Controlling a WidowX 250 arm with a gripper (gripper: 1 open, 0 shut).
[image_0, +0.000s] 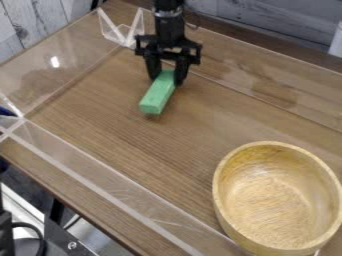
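My dark gripper (166, 60) hangs at the top middle of the view, shut on a green oblong object (158, 94) that rests on or just above the wooden table (94, 140). The object points down and slightly left from the fingers. The small dark fingers stand out plainly against its upper end.
A large pale yellow bowl (273, 194) fills the lower right. A clear plastic piece (118, 30) stands left of the arm near the back. Dark cables lie at the lower left edge. The middle and left of the table are clear.
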